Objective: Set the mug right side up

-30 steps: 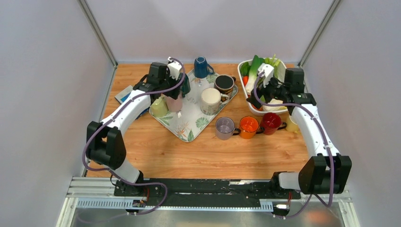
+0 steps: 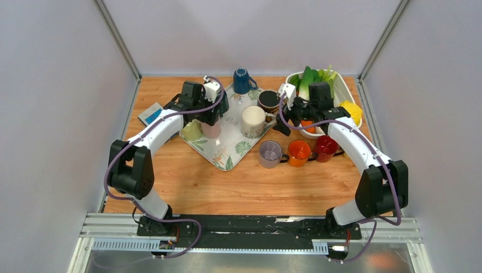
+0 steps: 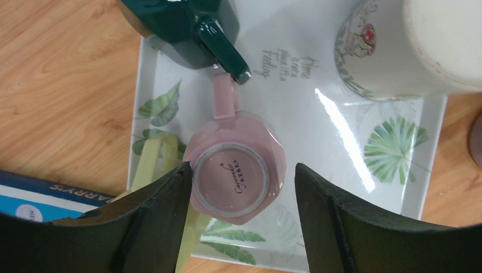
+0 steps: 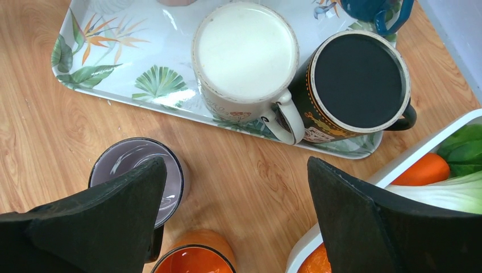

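Note:
On the floral tray (image 2: pixel 224 157) several mugs stand base up. The pink mug (image 3: pixel 230 176) shows its base in the left wrist view, its handle toward the dark green mug (image 3: pixel 199 31). Above the pink mug my left gripper hangs open; its fingers appear to either side, and whether they touch the mug I cannot tell. The white mug (image 4: pixel 245 54) and the black patterned mug (image 4: pixel 364 79) sit side by side at the tray's right edge. My right gripper is open and empty, near that edge. A blue mug (image 2: pixel 242 81) stands at the tray's back corner.
Upright grey (image 2: pixel 270 153), orange (image 2: pixel 299 152) and red (image 2: pixel 325 148) mugs stand in a row at front right. A white vegetable basket (image 2: pixel 345 91) is beneath the right arm. The yellow mug (image 3: pixel 153 162) crowds the pink one. The front table is otherwise clear.
My right gripper has moved left from over the basket toward the tray's right edge. The left gripper has shifted slightly over the pink mug. The pink mug has shifted slightly toward the front; the other mugs appear to be in the same places.

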